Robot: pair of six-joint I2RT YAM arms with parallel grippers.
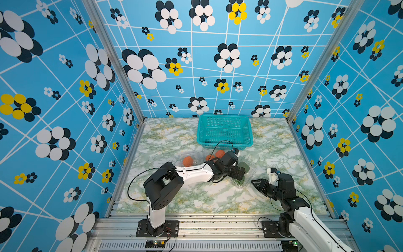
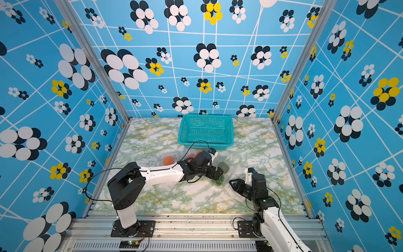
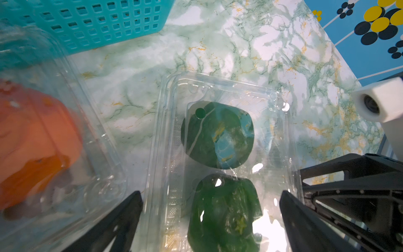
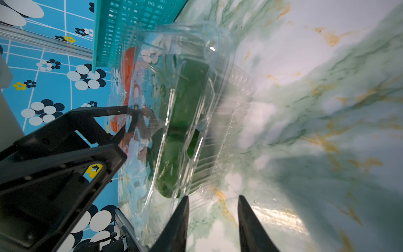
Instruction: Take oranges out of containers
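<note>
A clear lidded container (image 3: 226, 168) with dark green rounded items (image 3: 220, 134) inside lies below my left gripper. That gripper is open, its fingers (image 3: 308, 222) spread to either side of the container in the left wrist view. Close by on the right, my right gripper has its fingers (image 4: 180, 224) part open, with nothing between them; the container's wall (image 4: 180, 121) stands beside it. Orange fruit (image 1: 187, 160) sits in clear packaging on the left, and more oranges (image 1: 219, 153) show behind my left arm. One container of orange fruit (image 3: 37, 138) fills the left wrist view's left side.
A teal basket (image 1: 249, 133), looking empty, stands at the back of the marbled table. Patterned blue walls (image 1: 222, 92) close in the sides and back. The table's front (image 1: 210, 205) and right rear are free.
</note>
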